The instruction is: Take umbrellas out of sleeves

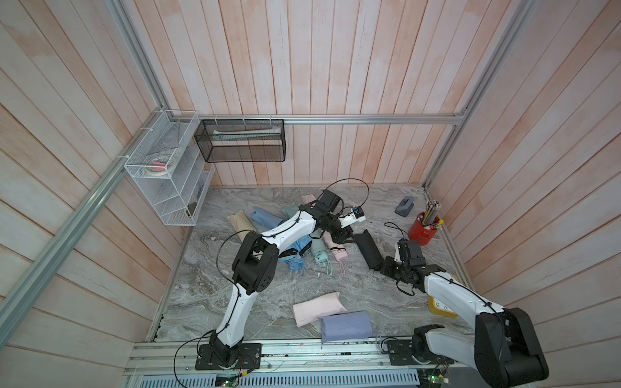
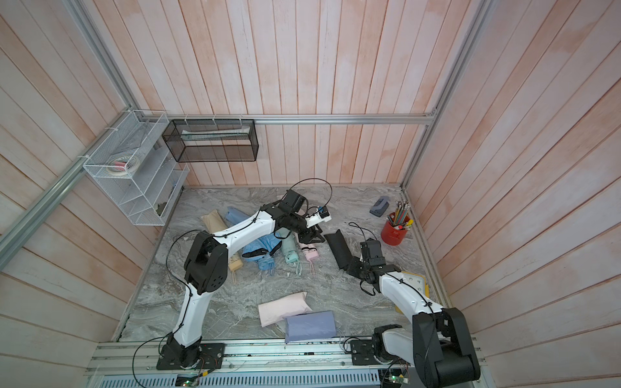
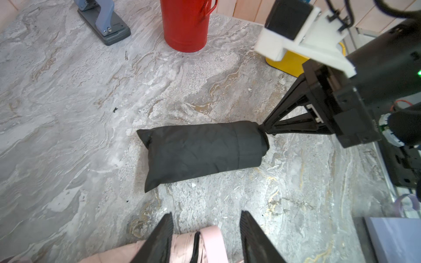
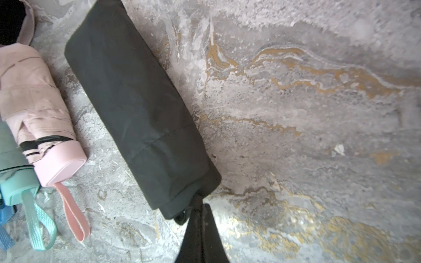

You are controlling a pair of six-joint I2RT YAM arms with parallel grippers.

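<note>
A black sleeved umbrella (image 4: 144,109) lies slantwise on the table, one end flat and loose. My right gripper is shut at the opposite, near end, fingertips touching it; whether a thin strap is pinched there cannot be made out. From the other side, the left wrist view shows the same black sleeve (image 3: 201,151) and the right fingers (image 3: 287,125) at its end. Above the table, to the left of the sleeve, my left gripper is open and empty. Beneath its fingers shows a bare pink umbrella (image 3: 184,247).
Teal (image 1: 319,251) and blue umbrellas (image 1: 294,260) lie left of the pink one. Empty-looking pink (image 1: 317,307) and lavender sleeves (image 1: 346,326) rest near the front edge. A red pencil bucket (image 1: 421,232) and hole punch (image 1: 404,206) stand at the right rear.
</note>
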